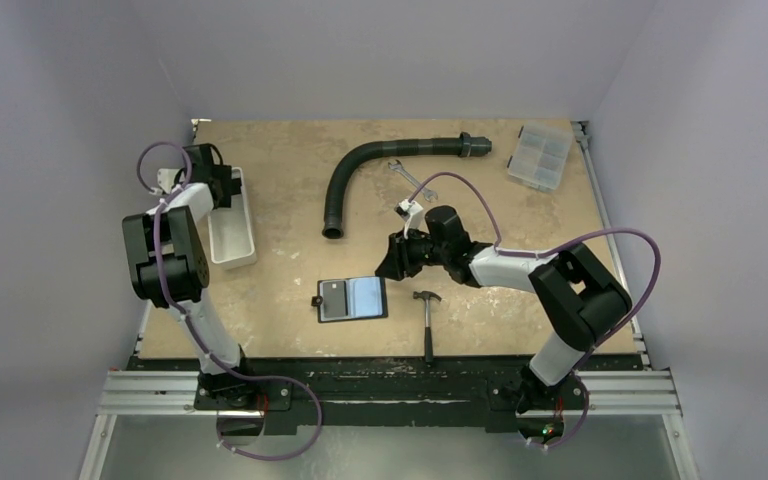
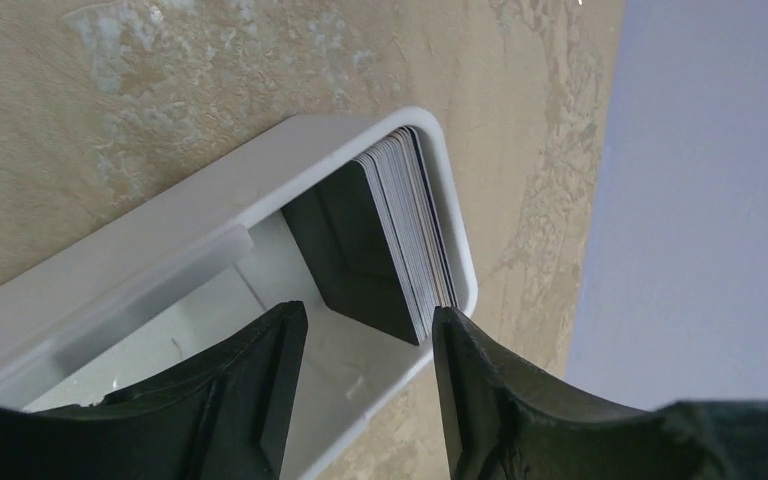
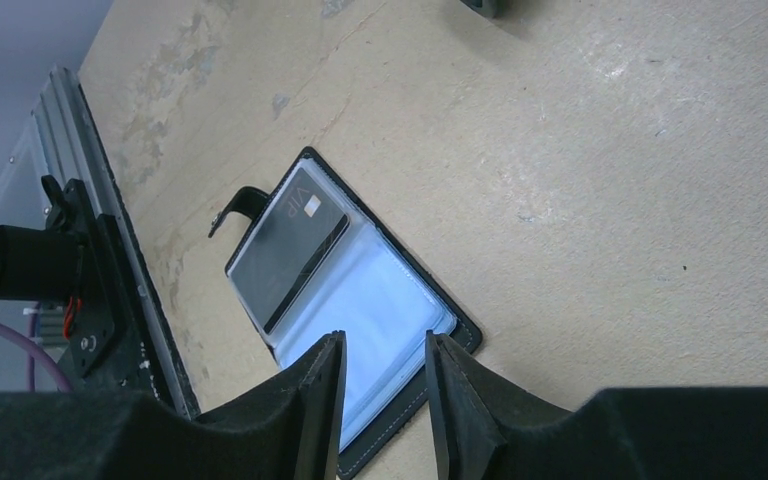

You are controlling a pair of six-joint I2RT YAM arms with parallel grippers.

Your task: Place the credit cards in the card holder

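A row of thin cards stands on edge at one end of a white tray, a dark card face toward the tray's empty part. My left gripper hangs over that end, its fingers parted and nothing between them. On the table lies the unfolded card holder, with a grey card marked VIP in one half and a clear, bluish pocket in the other. Above the pocket side my right gripper is part open and empty. In the top view the left arm hides the cards.
A hammer lies right of the holder. Behind are a black hose, a wrench and, at the back right, a clear compartment box. Bare table separates the tray and holder.
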